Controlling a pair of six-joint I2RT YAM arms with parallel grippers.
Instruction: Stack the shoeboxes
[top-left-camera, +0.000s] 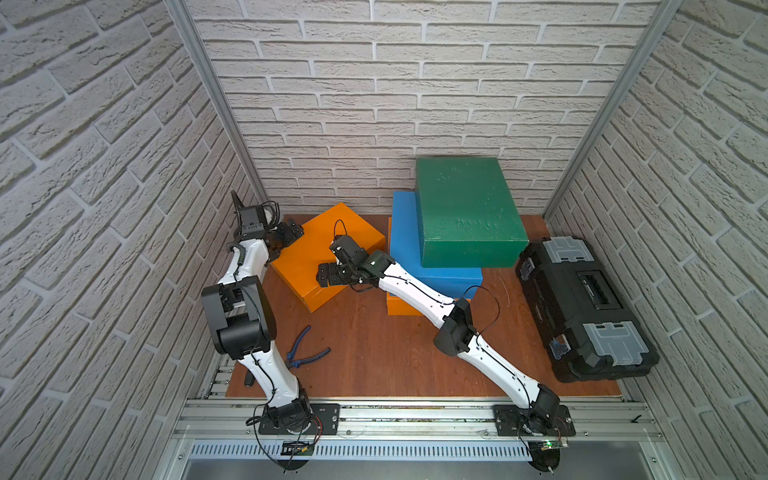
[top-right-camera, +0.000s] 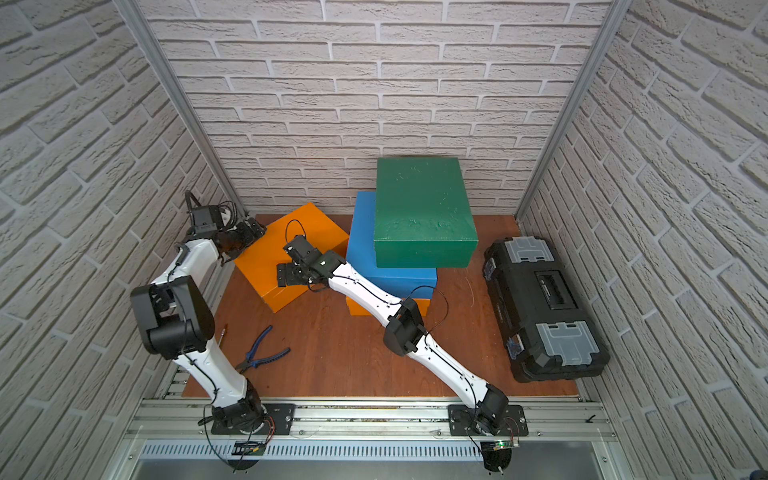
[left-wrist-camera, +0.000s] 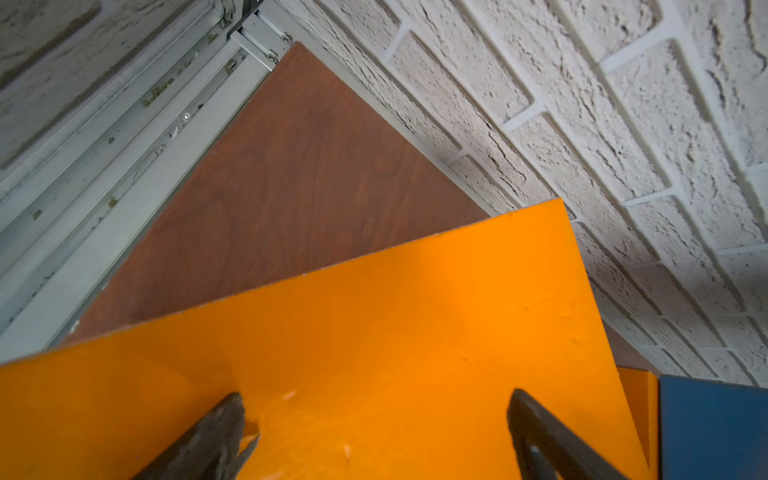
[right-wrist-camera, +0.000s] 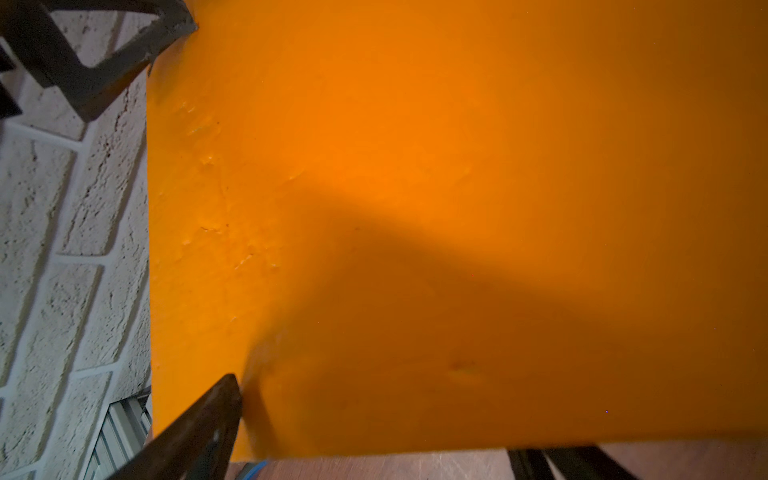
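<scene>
An orange box (top-left-camera: 320, 232) lies askew on the left of the table. At its back-left edge is my open left gripper (top-left-camera: 289, 233), whose fingertips appear blurred over the orange top in the left wrist view. My open right gripper (top-left-camera: 328, 273) is at its front-right side; in the right wrist view the orange face (right-wrist-camera: 456, 224) fills most of the frame between and above the fingertips. To the right, a green box (top-left-camera: 468, 200) sits on a blue box (top-left-camera: 405, 232), which rests on another orange box (top-left-camera: 408, 306).
A black toolbox (top-left-camera: 584, 312) occupies the right end. Blue-handled pliers (top-left-camera: 300, 352) lie at the front left beside the left arm. The front middle of the wooden table (top-left-camera: 400, 360) is clear, and brick walls surround it on the back and sides.
</scene>
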